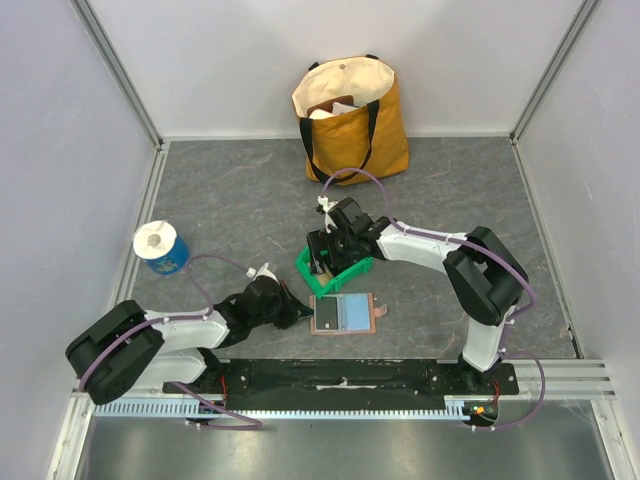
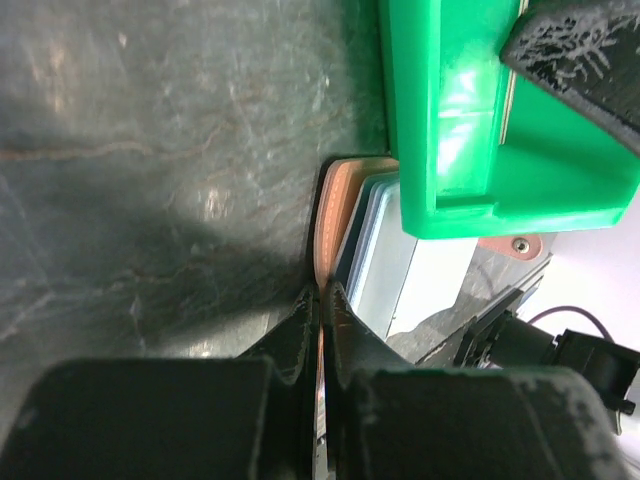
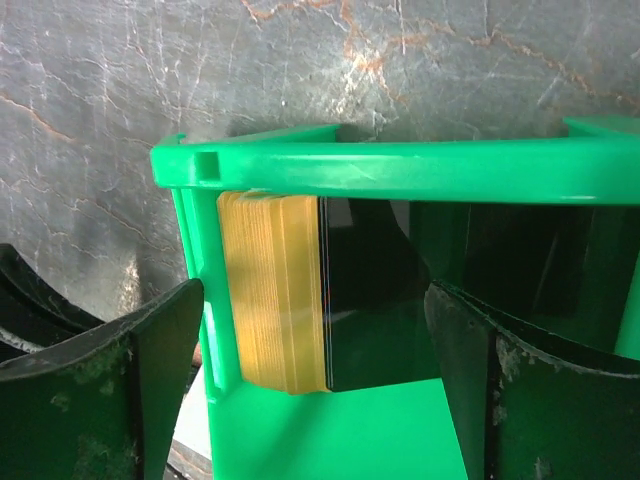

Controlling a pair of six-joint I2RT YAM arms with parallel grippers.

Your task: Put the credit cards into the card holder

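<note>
A green tray (image 1: 305,272) holds a stack of cards, gold-edged (image 3: 270,290) beside black (image 3: 370,295), seen in the right wrist view. My right gripper is open over the tray, its fingers on either side of the stack's lower part. The card holder (image 1: 342,314), a tan folder with dark and pale blue panels, lies open below the tray. My left gripper is shut at the edge of the card holder (image 2: 335,215); whether it pinches that thin edge is unclear.
An orange bag (image 1: 370,140) stands at the back against the wall. A blue roll container (image 1: 161,252) is at the left. The grey worktop is clear at the back left and right.
</note>
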